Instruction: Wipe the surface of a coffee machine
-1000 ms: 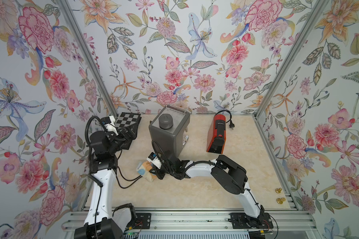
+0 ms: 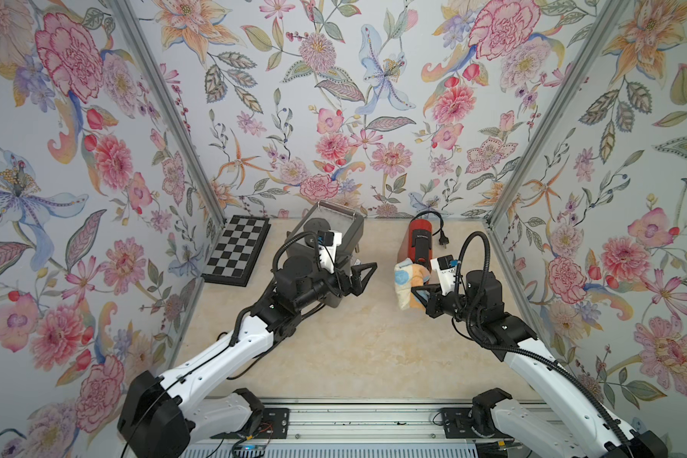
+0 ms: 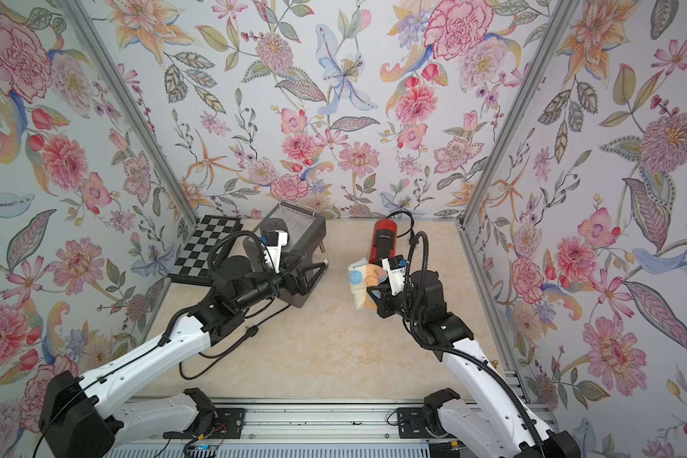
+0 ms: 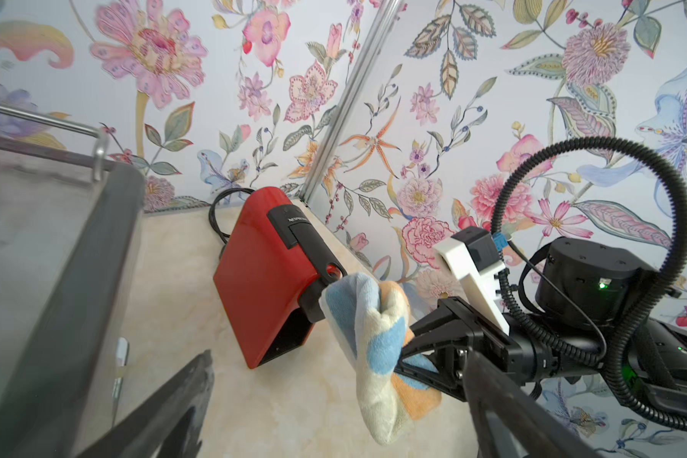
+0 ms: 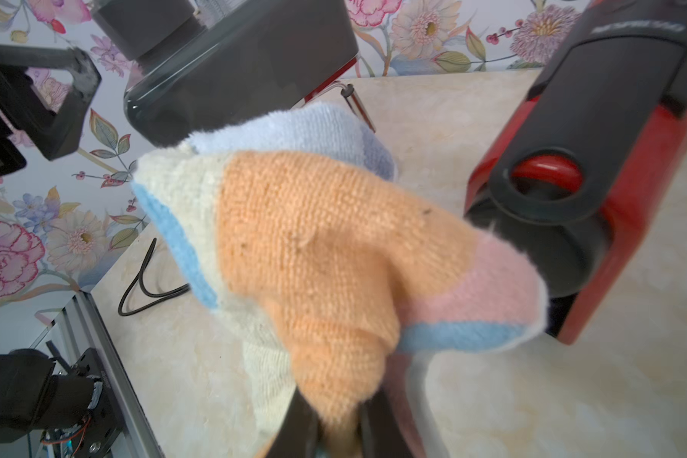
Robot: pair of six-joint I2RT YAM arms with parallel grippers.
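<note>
A striped cloth (image 5: 305, 229) in orange, cream, blue and pink hangs from my right gripper, which is shut on it above the table. Just beyond the cloth stands the red coffee machine (image 4: 267, 267) with a black top and handle. A larger grey coffee machine (image 2: 343, 221) stands at the left, partly covered by the left arm in the top views. My left gripper (image 2: 362, 279) is over the front of the grey machine, its fingers (image 4: 179, 412) spread wide with nothing between them.
A black-and-white checkered board (image 2: 236, 248) lies at the back left. Behind the red machine a black plug and cable (image 2: 442, 236) rest on the table. Free room spreads across the table's front middle (image 2: 374, 351).
The right arm has swung from the left front to the red machine, carrying the cloth. My left arm has moved right, from near the checkered board to the grey machine.
</note>
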